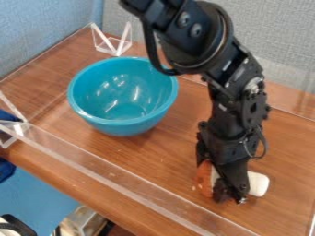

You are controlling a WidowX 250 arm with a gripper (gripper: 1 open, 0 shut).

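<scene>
The black arm reaches down from the top, and its gripper [215, 182] is low over the wooden surface at the right, shut on a small object with an orange end [204, 177] and a white cylindrical body [256, 184] that sticks out to the right. The fingers partly hide the object's middle. A teal bowl [123, 79] stands to the left and behind the gripper.
The wooden tabletop [147, 175] is clear in front of the bowl. Its front edge runs diagonally at lower left, with blue and metal items beyond. A white angular piece [110, 41] stands at the back left, near the grey wall.
</scene>
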